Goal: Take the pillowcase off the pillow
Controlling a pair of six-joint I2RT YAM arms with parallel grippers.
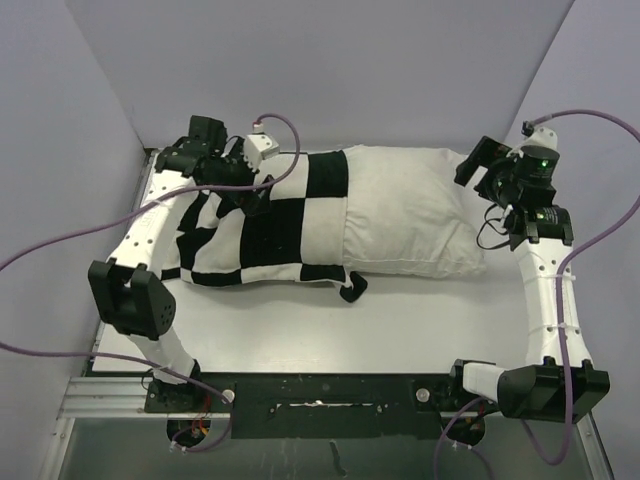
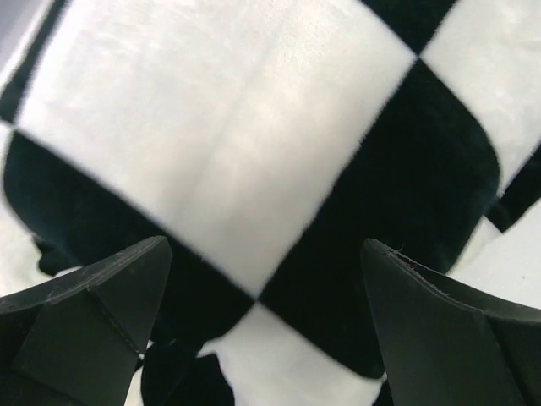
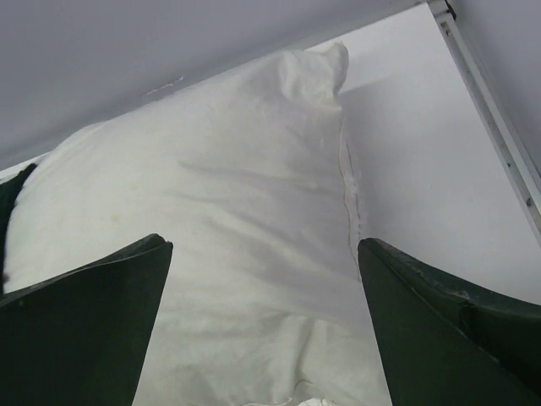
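A black-and-white checkered pillowcase (image 1: 321, 230) covers the left half of the table, bunched and creased toward its left end. Out of its right side comes the white pillow (image 1: 410, 215), its right half bare. My left gripper (image 1: 262, 180) stands open over the checkered cloth, whose squares fill the left wrist view between the fingers; whether they touch it is unclear. Off the pillow's right end, my right gripper (image 1: 470, 178) is open. In the right wrist view, the bare pillow (image 3: 228, 186) lies beyond its spread fingers (image 3: 93, 326), with nothing held.
The front strip of the white table (image 1: 300, 335) is clear, apart from a dark tie end of the cloth (image 1: 353, 287) hanging onto it. Grey walls stand behind and at both sides. Purple cables (image 1: 600, 235) arch from both arms.
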